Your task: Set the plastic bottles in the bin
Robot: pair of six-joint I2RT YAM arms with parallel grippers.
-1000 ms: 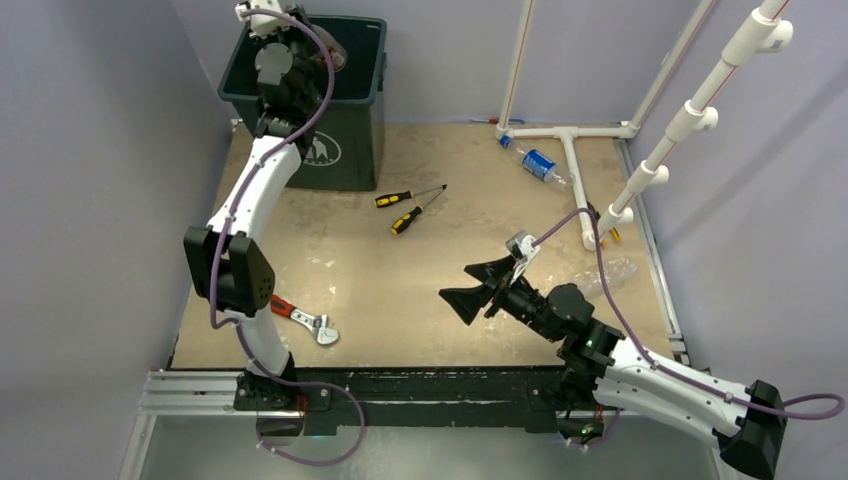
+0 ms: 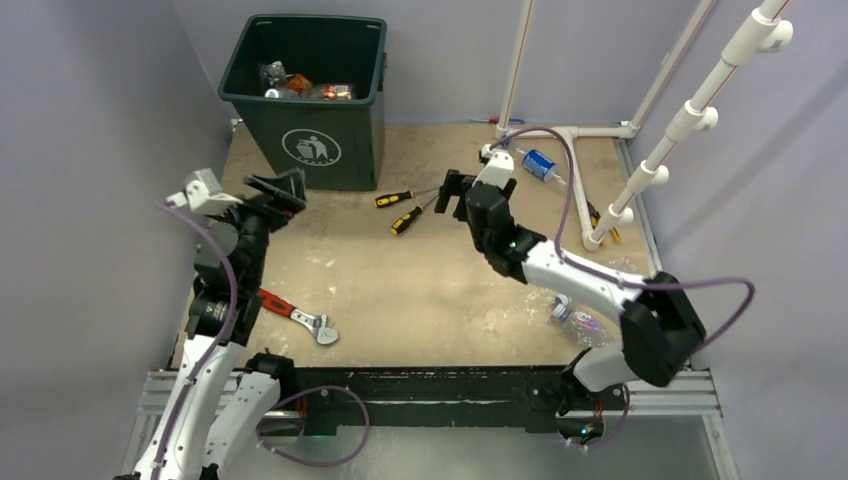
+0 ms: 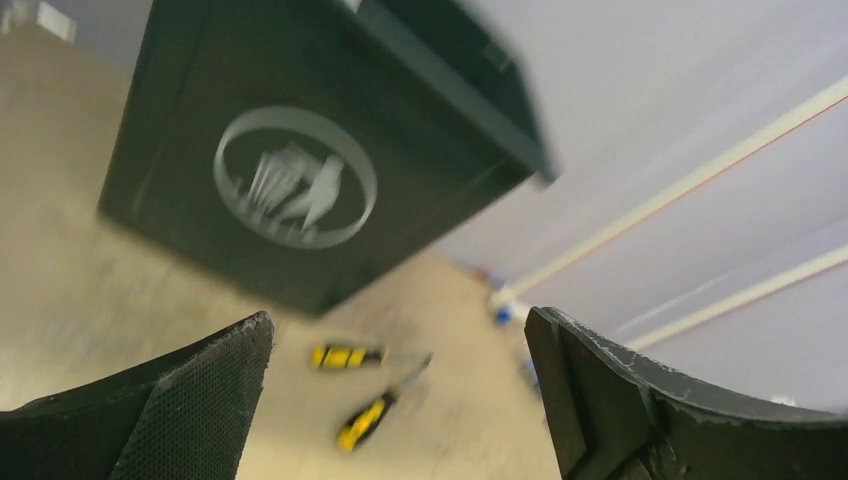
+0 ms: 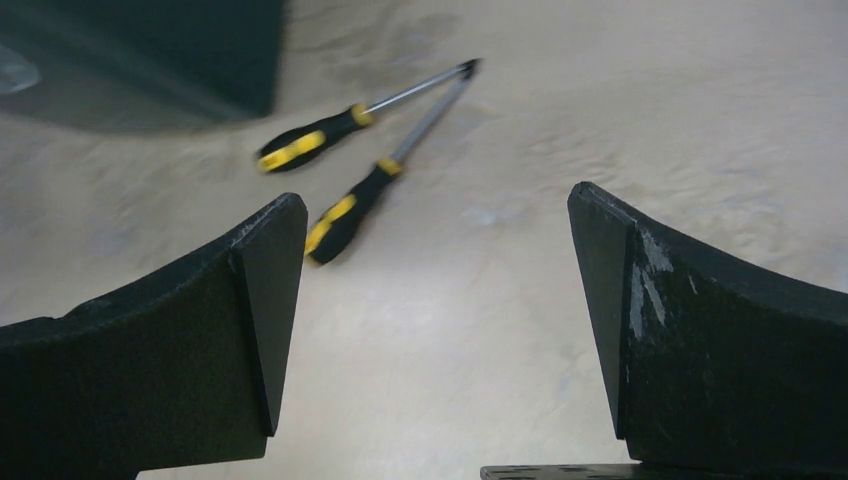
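The green bin (image 2: 330,135) at the back left holds several bottles and cans. My left gripper (image 2: 276,195) hangs in front of it, open and empty, as the left wrist view also shows. My right gripper (image 2: 478,198) hangs over the middle back, open, above bare board beside the screwdrivers. A clear bottle with a blue label (image 2: 539,164) lies at the back right by the white pipes. A crumpled clear bottle (image 2: 582,326) lies at the front right beside the right arm. Another clear plastic shape near the right edge is partly hidden by that arm.
Two yellow-black screwdrivers (image 2: 406,220) lie near the bin. A red-handled wrench (image 2: 312,324) is at the front left. A white pipe frame (image 2: 676,124) stands along the right side, with a yellow-handled tool partly under it. The middle of the board (image 2: 400,300) is clear.
My left gripper has come down and forward out of the bin area to a spot in front of it. My right gripper has moved toward the back of the board.
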